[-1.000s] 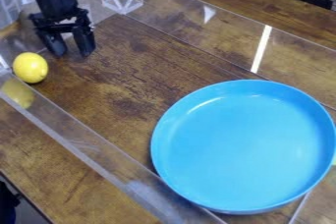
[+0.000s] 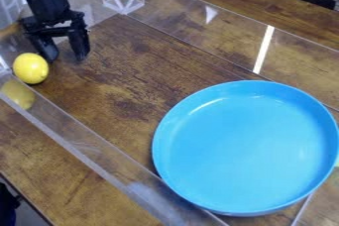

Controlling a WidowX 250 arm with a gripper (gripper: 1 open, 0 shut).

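Note:
My black gripper (image 2: 58,44) is at the upper left, low over the wooden floor, with its fingers pointing down and standing apart. A yellow lemon-like object (image 2: 31,67) lies just in front of it, against the left clear wall. A large light blue round tray (image 2: 245,146) fills the right front of the enclosure.
Clear plastic walls (image 2: 93,156) border the wooden work surface (image 2: 139,76). The middle of the floor, between the gripper and the tray, is bare.
The gripper has shifted slightly to the left and down toward the yellow object. The yellow object and tray are where they were.

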